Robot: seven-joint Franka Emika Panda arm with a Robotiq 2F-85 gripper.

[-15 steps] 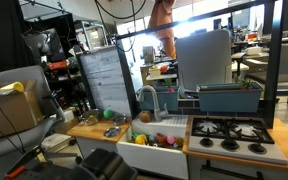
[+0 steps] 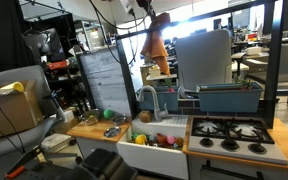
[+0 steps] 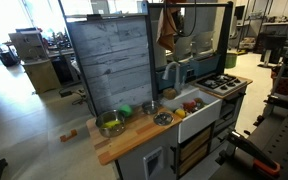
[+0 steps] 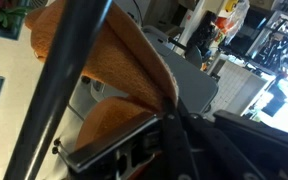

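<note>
An orange-brown cloth (image 2: 156, 45) hangs at the dark top rail (image 2: 204, 17) above the sink, its lower end clear of the counter. In the second exterior view the cloth (image 3: 167, 30) shows beside the upright post. Close up in the wrist view, the cloth (image 4: 124, 60) runs behind the black rail (image 4: 59, 85) and narrows to a fold at my gripper, which is shut on it. Another part of the cloth bulges lower, near the fingers. How far it lies over the rail I cannot tell.
Below are a white sink (image 2: 152, 158) with colourful items and a white stove with black grates (image 2: 229, 135). Metal bowls (image 3: 111, 123) stand on the wooden counter (image 3: 134, 140). A grey panel (image 2: 204, 60) stands behind the rail.
The cloth has come down from the top edge of the exterior view to hang lower at the rail. My gripper, out of view before, now shows above it.
</note>
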